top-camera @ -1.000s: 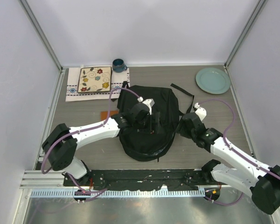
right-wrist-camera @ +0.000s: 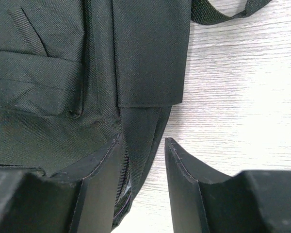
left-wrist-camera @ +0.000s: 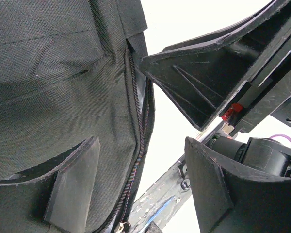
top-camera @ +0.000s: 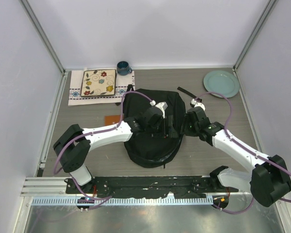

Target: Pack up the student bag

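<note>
The black bag (top-camera: 150, 150) lies flat in the middle of the table. Over its right side reaches my left gripper (top-camera: 171, 130); its fingers (left-wrist-camera: 75, 187) stand apart, with the bag's zipper edge (left-wrist-camera: 136, 114) in the gap. Close by, at the bag's right edge, is my right gripper (top-camera: 183, 128). In the right wrist view its fingers (right-wrist-camera: 99, 177) are parted around the bag's side edge (right-wrist-camera: 140, 128), and I see no firm grip. The left gripper's finger shows dark at that view's lower left. What the bag contains cannot be seen.
A patterned board (top-camera: 98, 82) lies on a white cloth (top-camera: 75, 97) at the back left, with a blue mug (top-camera: 123, 68) beside it. A green plate (top-camera: 221, 83) is at the back right. A brown flat item (top-camera: 113, 120) sits left of the bag.
My left gripper has moved right across the bag, closer to its right edge. The right arm has shifted up and slightly left in the top view, and the two grippers are nearer each other.
</note>
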